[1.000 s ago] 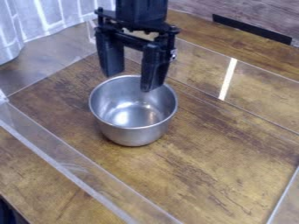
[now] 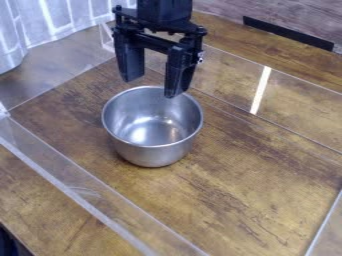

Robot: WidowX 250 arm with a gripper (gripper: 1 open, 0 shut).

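A steel bowl (image 2: 152, 145) stands upright on the wooden table, left of centre in the camera view. My black gripper (image 2: 155, 68) hangs from the top over the bowl's back part, its two fingers spread apart on either side and open, with nothing seen between them. The inside of the bowl that shows is empty.
The wooden table (image 2: 254, 180) has clear room to the right and front. Transparent panels or edges run along the left and back right. A pale curtain (image 2: 40, 20) and a light cylindrical object (image 2: 7, 50) are at the back left; a dark strip (image 2: 270, 30) at the back.
My gripper has risen slightly, away from the bowl's rim, over the last second. The bowl has not moved.
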